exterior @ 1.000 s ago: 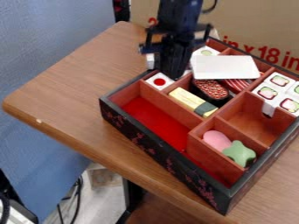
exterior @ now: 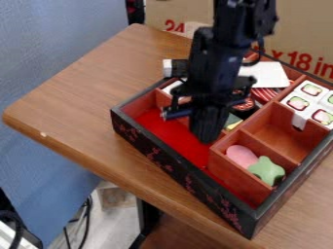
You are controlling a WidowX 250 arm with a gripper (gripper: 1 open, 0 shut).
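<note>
My black gripper (exterior: pixel 198 115) has come down into the bento box (exterior: pixel 147 150), its fingers over the long red compartment at the front left, hiding much of the yellow piece and what lies beside it. Whether it is open or shut does not show. A pink piece (exterior: pixel 240 155) and a green star-shaped piece (exterior: pixel 267 172) lie in the front right compartment, with an empty compartment (exterior: pixel 282 132) behind them. White blocks (exterior: pixel 309 104) with red marks fill the right end. A white card (exterior: pixel 267 74) lies at the back.
The wooden table (exterior: pixel 89 88) is clear to the left of the box. A cardboard box (exterior: pixel 294 29) stands behind. Cables hang below the table at the lower left.
My gripper has moved down from above the back of the box into its front left part, now covering the yellow piece and the dark round pieces.
</note>
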